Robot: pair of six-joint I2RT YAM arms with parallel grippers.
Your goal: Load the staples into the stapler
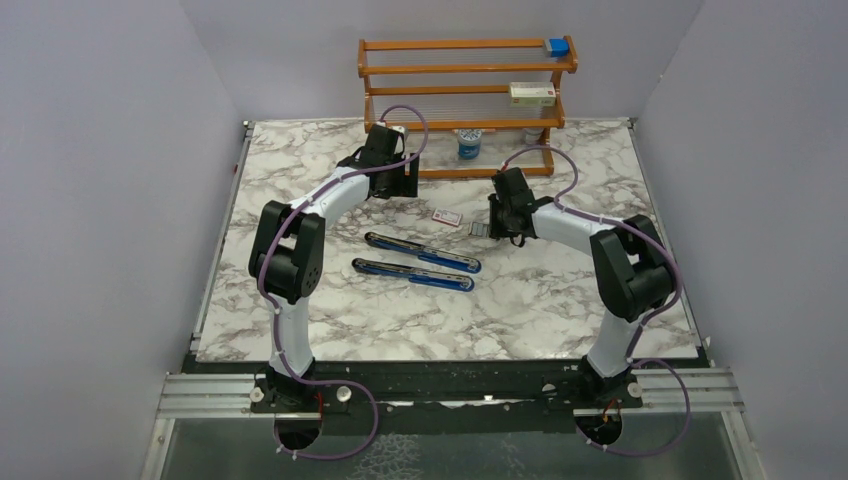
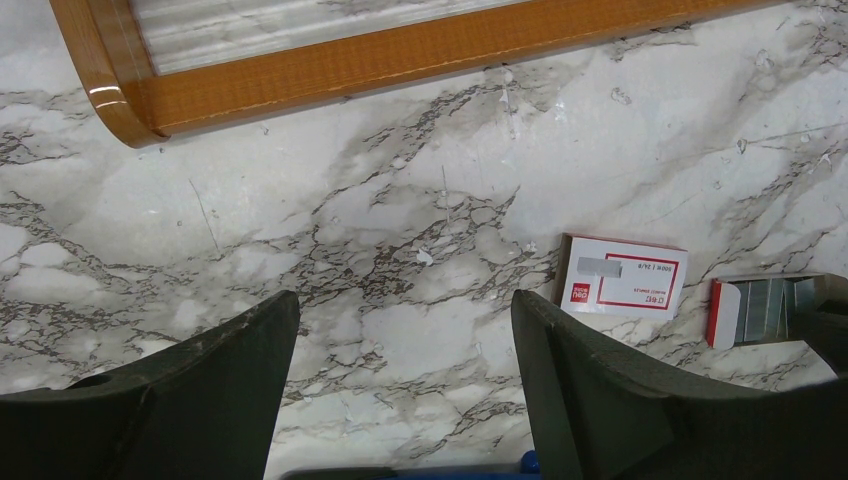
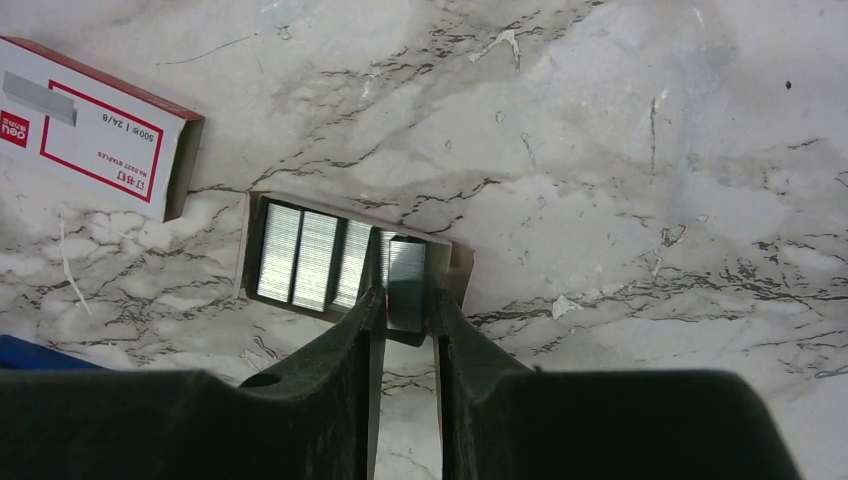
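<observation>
In the right wrist view, an open tray (image 3: 345, 212) holds several silver staple strips (image 3: 313, 260). One dark-edged strip (image 3: 407, 275) sits tilted at the tray's right part, between the fingertips of my right gripper. Those fingers stand part open around it, with a narrow gap on its right side. My left gripper is open over bare marble, holding nothing. Two blue staplers lie opened out on the table: an upper stapler (image 1: 450, 260) and a lower stapler (image 1: 440, 281). Beside the tray is the white-and-red staple box sleeve (image 1: 447, 217).
A wooden rack (image 1: 460, 127) stands at the back, with a blue-and-white cup (image 1: 469, 146), a pale box (image 1: 532, 94) and a small blue box (image 1: 558, 47). The front of the marble table (image 1: 450, 330) is clear.
</observation>
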